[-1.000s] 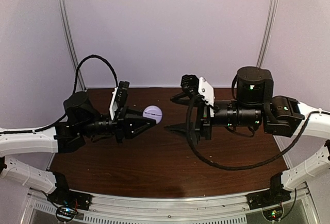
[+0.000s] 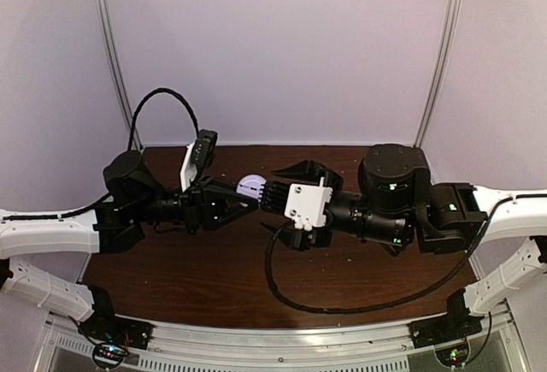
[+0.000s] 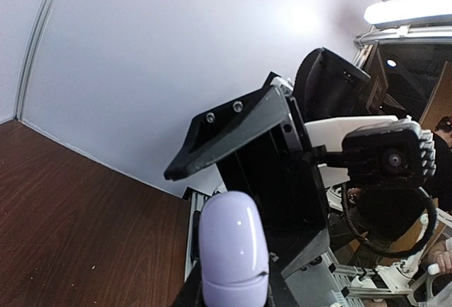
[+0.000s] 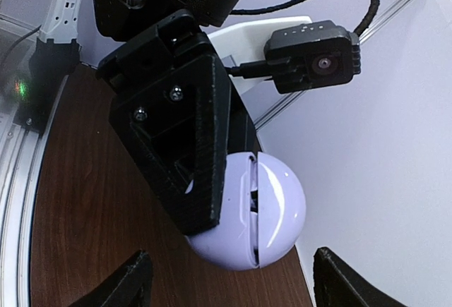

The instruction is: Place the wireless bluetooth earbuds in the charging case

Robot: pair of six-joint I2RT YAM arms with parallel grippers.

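A round lilac charging case point(image 2: 250, 186) is held in the air by my left gripper point(image 2: 240, 202), which is shut on it; in the left wrist view the case point(image 3: 233, 243) fills the bottom middle. In the right wrist view the case point(image 4: 279, 208) shows a seam with a dark slot, left fingers behind and over it. My right gripper is open, its two fingertips either side of and just short of the case. Separate earbuds cannot be made out.
The wooden table point(image 2: 188, 278) below is bare, with pale walls point(image 2: 273, 56) around it. The two arms face each other closely above the table's middle.
My right gripper has moved left toward the case and rotated, its body now nearly reaching it. The left gripper and case have barely moved.
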